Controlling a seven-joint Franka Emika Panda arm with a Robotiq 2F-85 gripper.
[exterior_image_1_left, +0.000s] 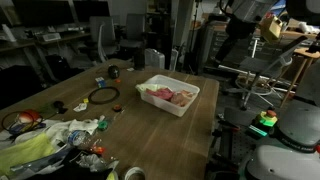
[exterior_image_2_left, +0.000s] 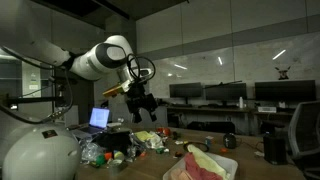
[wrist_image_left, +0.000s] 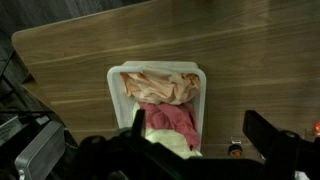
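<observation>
My gripper hangs high above the table, its dark fingers (wrist_image_left: 254, 128) spread wide at the bottom of the wrist view. Nothing is held between them. Beneath it is a white bin (wrist_image_left: 117, 92) holding crumpled cloths: a peach one (wrist_image_left: 160, 86), a dark pink one (wrist_image_left: 172, 118) and a pale greenish one (wrist_image_left: 172, 139). In exterior view 1 the bin (exterior_image_1_left: 160, 102) sits toward the table's right side, well apart from the gripper (exterior_image_1_left: 235, 42) up at the top right. The bin's lower end is cut off in the wrist view.
Clutter of bags, cables and small items (exterior_image_1_left: 45, 145) covers the table's left side. A black cable coil (exterior_image_1_left: 102, 95) lies left of the bin, and a dark cup (exterior_image_1_left: 113, 72) stands behind. Bare wood (exterior_image_1_left: 150, 135) stretches in front of the bin.
</observation>
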